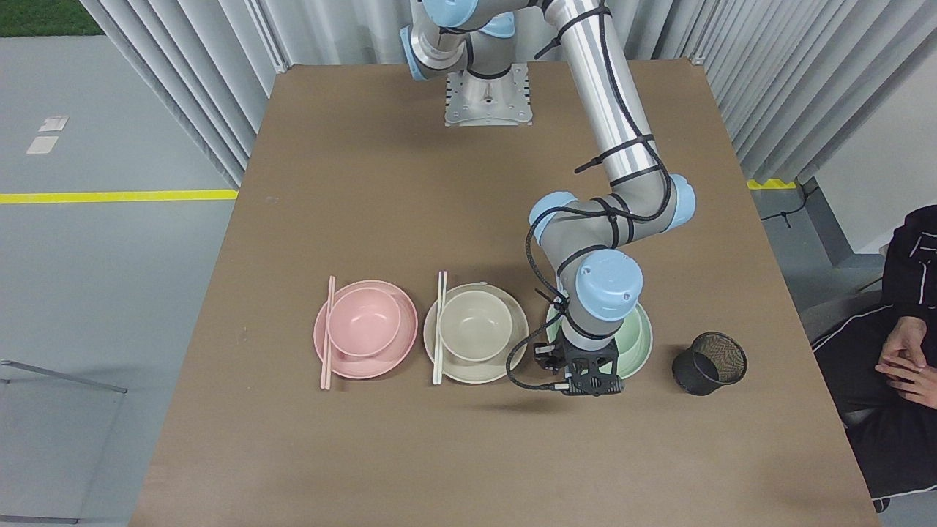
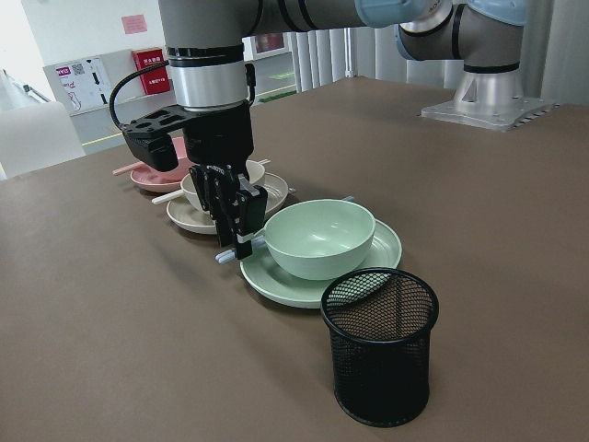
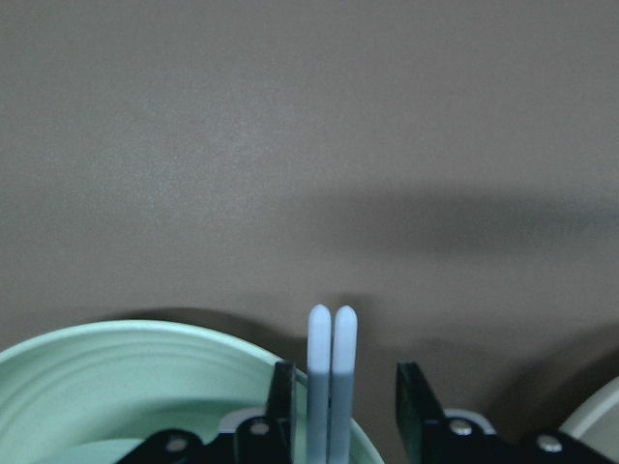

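My gripper is open, its two black fingers either side of a pair of light blue chopsticks resting along the edge of the green plate. In the left view it is low beside the green bowl on that plate; in the front view the arm hides much of this setting. A black mesh cup stands to the right of the green plate.
To the left are a cream plate with bowl and chopsticks, and a pink plate with bowl and chopsticks. The table's front is clear. A person sits at the right edge.
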